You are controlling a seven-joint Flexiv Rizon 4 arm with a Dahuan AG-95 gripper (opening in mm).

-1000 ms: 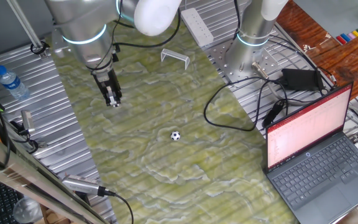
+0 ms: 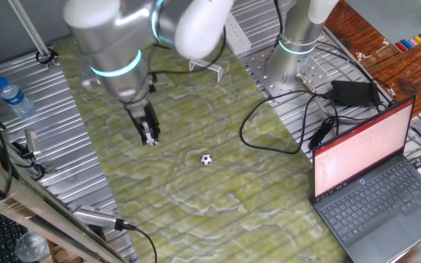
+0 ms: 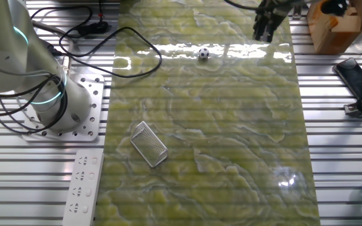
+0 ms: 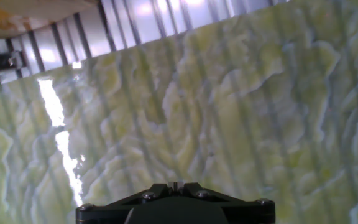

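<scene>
A small black-and-white ball (image 2: 207, 159) rests on the green marbled mat; exterior view 2 also has the ball (image 3: 203, 53), near a bright reflection. My gripper (image 2: 150, 140) hangs above the mat to the left of the ball and apart from it. At the top of exterior view 2, the gripper (image 3: 264, 34) is off to the ball's right. Its fingertips meet at the bottom of the wrist view, so the gripper looks shut, with nothing visible between them. A small white goal-like frame with mesh (image 3: 149, 144) stands on the mat. The wrist view does not include the ball.
A black cable (image 2: 243, 131) loops over the mat's edge near the laptop (image 2: 375, 183). The power strip (image 3: 82, 187) lies beside the robot base (image 3: 83, 107). A cardboard box (image 3: 337, 25) stands off the mat. Around the ball the mat is bare.
My gripper has moved down and right in exterior view 1, closer to the ball. The arm now covers part of the power strip there. Ball and white frame have stayed put.
</scene>
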